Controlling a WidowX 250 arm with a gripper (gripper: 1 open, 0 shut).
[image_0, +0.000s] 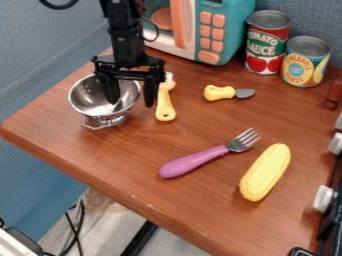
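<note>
My black gripper (130, 88) reaches down over the right side of a metal colander (94, 100) at the left of the table, beside a yellow-handled utensil (166, 105). Its fingers are open, with a gap between them, and hold nothing.
On the wooden table (147, 200) lie a purple fork (201, 158), a yellow corn cob (265, 172) and a small yellow-handled tool (221, 92). Two cans (266, 45) and a teal toy microwave (205, 28) stand at the back. A black appliance (330, 200) edges in at right.
</note>
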